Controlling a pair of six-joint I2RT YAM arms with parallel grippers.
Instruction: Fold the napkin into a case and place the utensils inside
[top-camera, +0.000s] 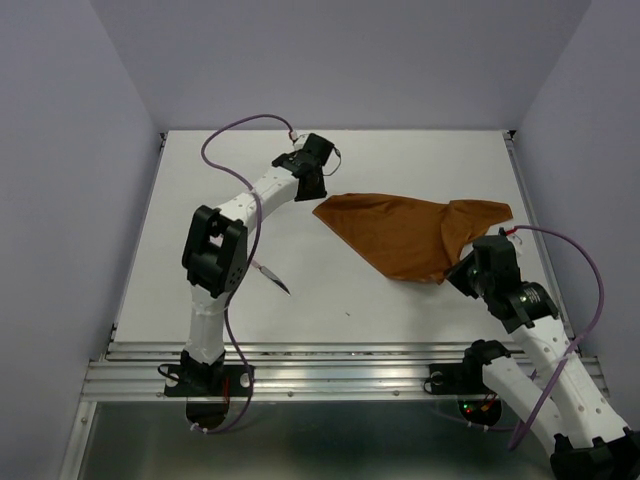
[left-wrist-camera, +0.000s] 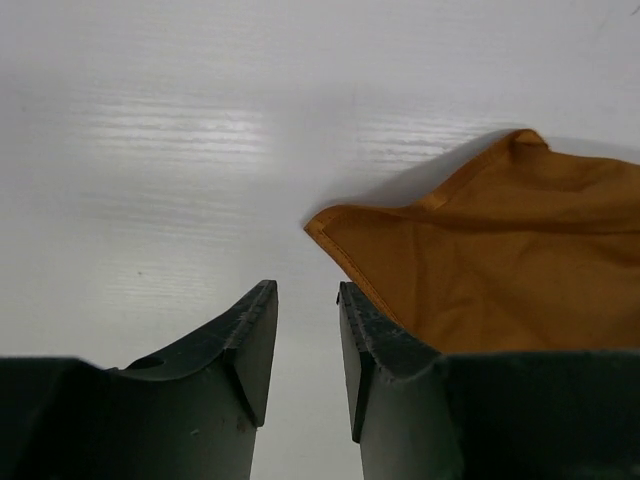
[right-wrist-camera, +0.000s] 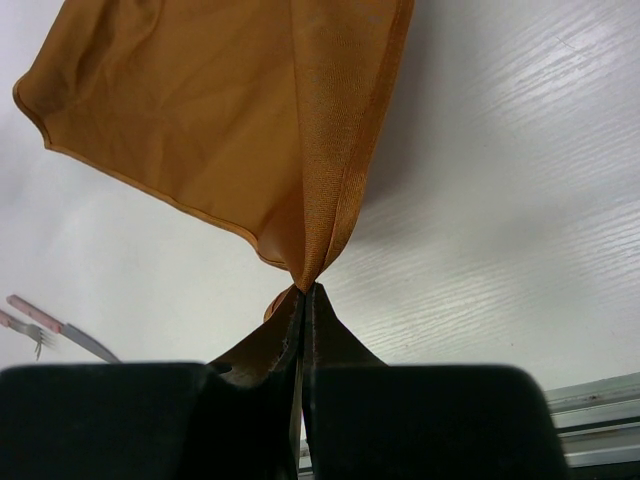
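Note:
The brown napkin (top-camera: 400, 235) lies on the right half of the white table, a strip of its right side folded over. At its near corner my right gripper is shut on the cloth, which bunches up between the fingertips. My left gripper stands part open with nothing between its fingers, just left of the napkin's left corner (left-wrist-camera: 325, 222). A knife (right-wrist-camera: 65, 328) with a pinkish handle lies beside a fork (right-wrist-camera: 25, 326) in the right wrist view. From above, the knife blade (top-camera: 274, 279) shows and the left arm covers the rest.
Purple cables (top-camera: 259, 215) loop over both arms. A metal rail (top-camera: 330, 355) runs along the table's front edge. Bare table lies between the knife and the napkin, and across the far left.

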